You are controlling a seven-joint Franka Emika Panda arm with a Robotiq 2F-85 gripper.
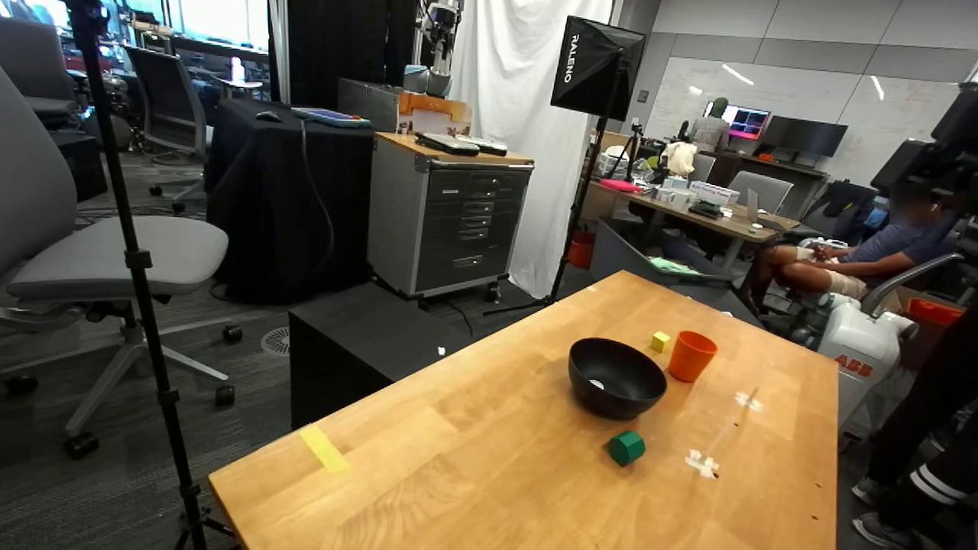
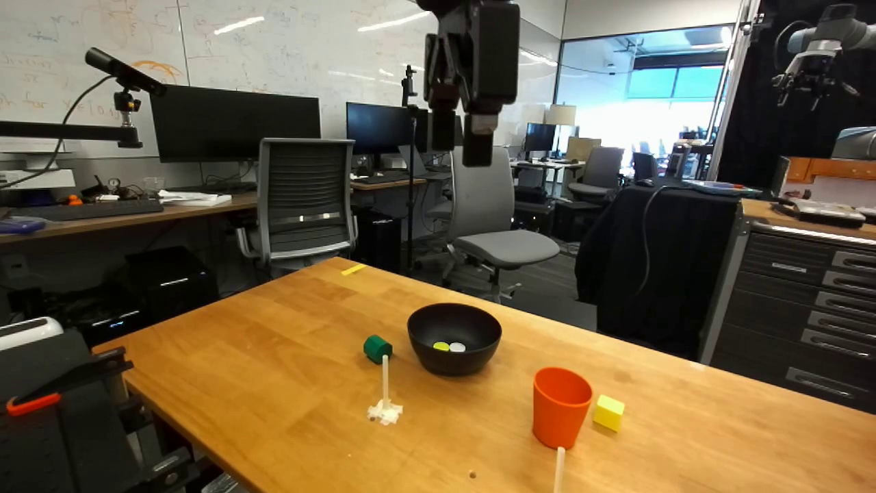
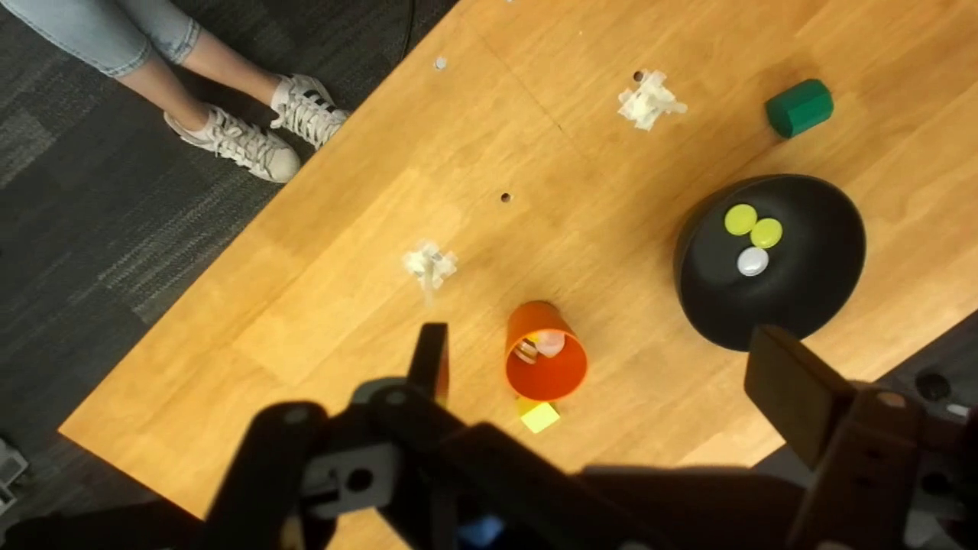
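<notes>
High above the table my gripper stands open, its two fingers wide apart and nothing between them. It also hangs at the top of exterior view 2 (image 2: 462, 140). Below, in the wrist view, an orange cup (image 3: 545, 371) stands upright with a few small pieces inside, which I cannot make out clearly. A yellow block (image 3: 539, 417) sits close beside the cup. The black bowl (image 3: 816, 261) holds two yellow-green discs (image 3: 740, 219) and one white disc (image 3: 752, 261). A green hexagonal block (image 3: 799, 108) lies on the table beside the bowl.
Two thin pale sticks rise from white tape patches; one stick (image 2: 386, 382) stands near the green block. Yellow tape (image 1: 325, 448) marks the table's far end. The wooden table (image 1: 477, 440) is largely clear there. A person's shoes (image 3: 261, 151) are close to its edge.
</notes>
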